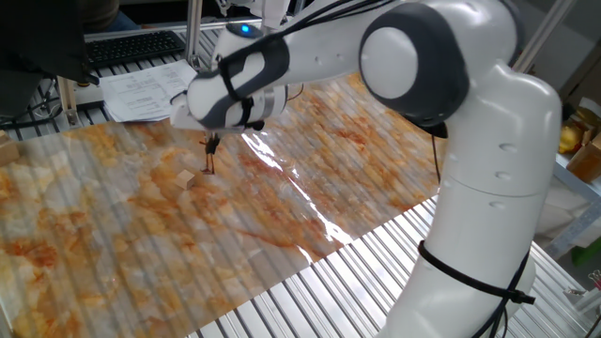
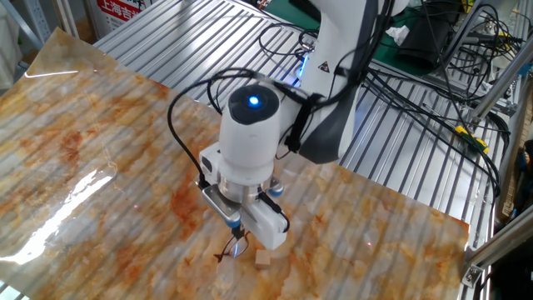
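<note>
A small light wooden cube (image 1: 185,178) lies on the marbled sheet (image 1: 103,244); in exterior view 2 the cube (image 2: 263,257) shows just below the white hand. My gripper (image 2: 236,243) points down beside it, a short way to the side. At the fingertips is a thin dark, reddish-brown shape (image 1: 209,161), part of it clear or shiny in exterior view 2. Whether this is fingers or a held object is unclear. The cube stands apart from it in exterior view 1. How far the fingers are parted cannot be made out.
Printed papers (image 1: 148,91) and a black keyboard (image 1: 135,49) lie beyond the sheet. Another wooden block (image 1: 7,148) sits at the left edge. Cables (image 2: 450,137) run over the slatted table at right in exterior view 2. Much of the sheet is bare.
</note>
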